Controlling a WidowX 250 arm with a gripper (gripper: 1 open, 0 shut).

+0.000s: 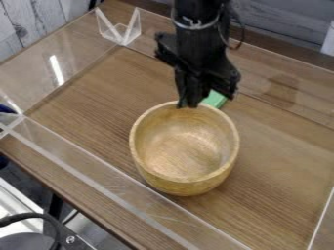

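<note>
My gripper (196,92) is in the upper middle of the camera view, low just above the far rim of a large tan bowl (185,161). Its dark fingers point down; whether they are open or shut is hard to tell. A small green block (220,101) lies behind the bowl to the right, partly hidden by the gripper. The bowl looks empty.
A clear plastic piece (120,25) stands at the back left. The wooden floor (78,98) is free to the left and right of the bowl. Clear walls edge the area, with dark cables at the lower left.
</note>
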